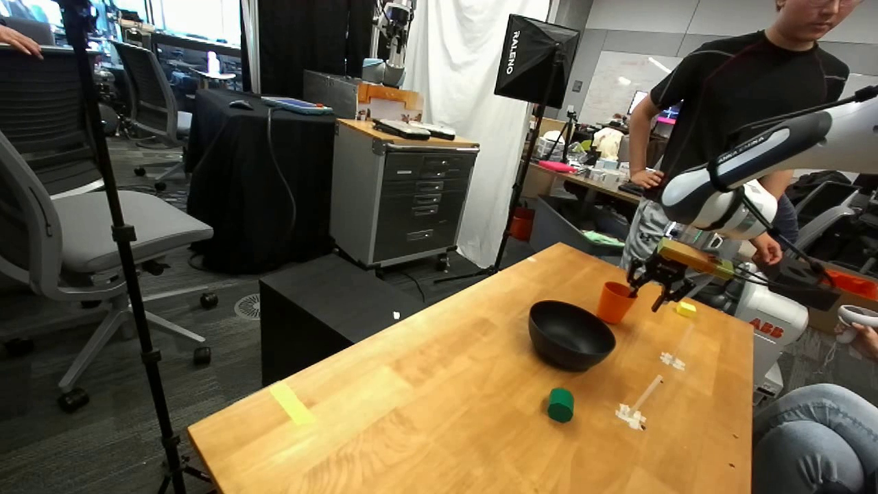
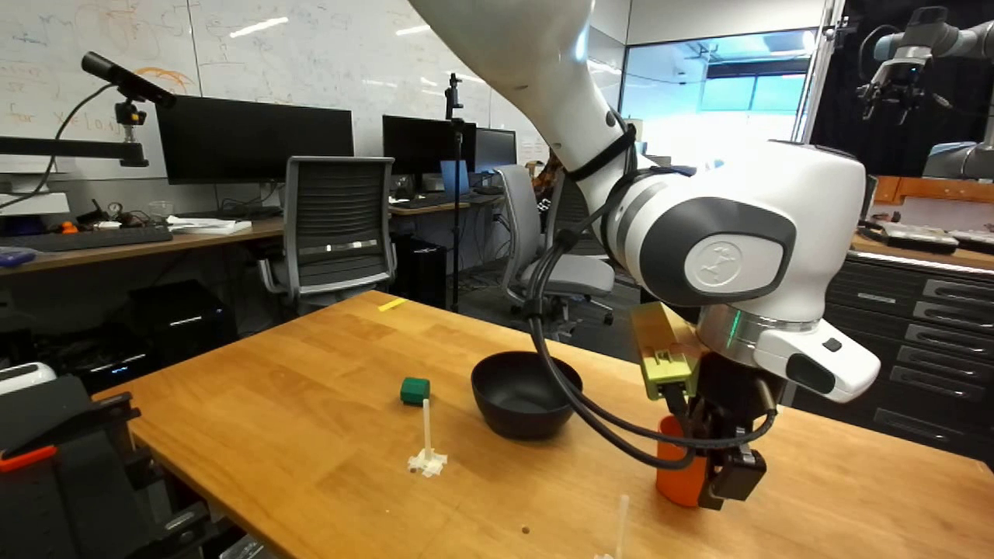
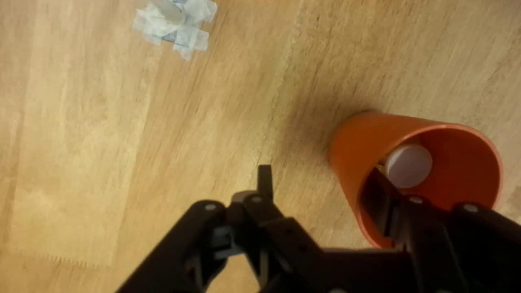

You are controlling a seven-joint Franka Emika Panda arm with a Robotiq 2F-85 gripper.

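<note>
An orange cup stands upright on the table, beyond the black bowl in exterior view 1. My gripper straddles the cup's near wall, with its fingers partly open. In the wrist view one of the dark fingers reaches inside the cup and the other stays outside over bare wood, clear of the wall. A white round-ended object lies within the cup, and a bit of yellow shows beside it. Exterior view 2 has the cup partly hidden behind the gripper and its cables.
Beside the cup is the black bowl, empty as far as shows. A green block, a small yellow block and two upright pale sticks taped down share the table. Its left part is clear.
</note>
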